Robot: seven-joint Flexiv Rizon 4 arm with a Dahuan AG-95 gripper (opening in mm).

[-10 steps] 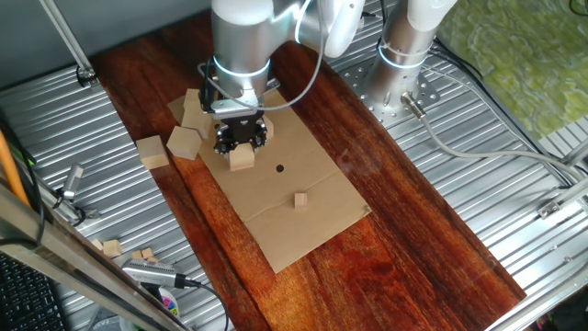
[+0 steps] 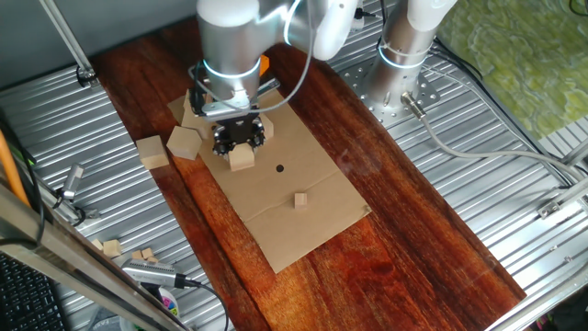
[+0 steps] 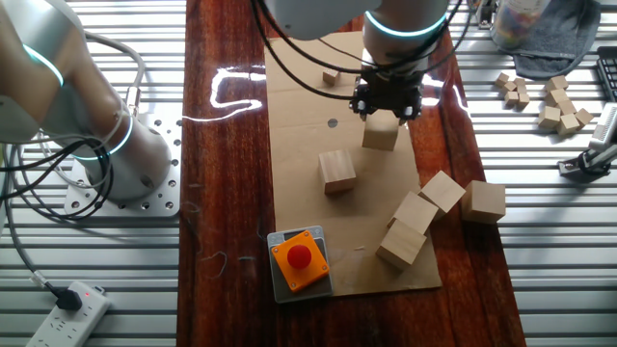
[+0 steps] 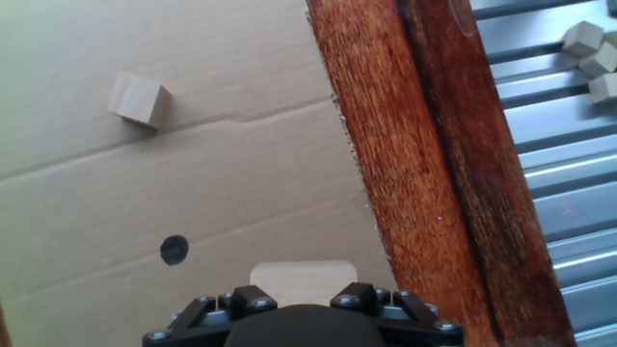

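Observation:
In exterior view 1 my gripper [image 2: 241, 145] points down at a pale wooden block [image 2: 242, 160] over the far-left part of the cardboard sheet [image 2: 312, 221]. Exterior view 2 has the same block [image 3: 380, 137] directly below the dark finger ends. From the wrist, the block's top [image 4: 304, 280] shows at the bottom edge, behind my fingers [image 4: 260, 302]. Whether they press on its sides is not clear, nor whether it rests on the cardboard. A smaller cube [image 4: 141, 100] lies alone beyond the black spot [image 4: 174, 251].
Several larger blocks cluster by the sheet's edge, including one [image 3: 485, 202] on the wood. Another block [image 3: 337, 172] stands close to the gripper. An orange box with a red button [image 3: 300, 257] sits at the sheet's corner. The cardboard around the small cube is clear.
The upper arm has shifted left in exterior view 1 and the gripper has moved slightly left. An orange patch now shows behind the arm. The block below the gripper looks almost unmoved.

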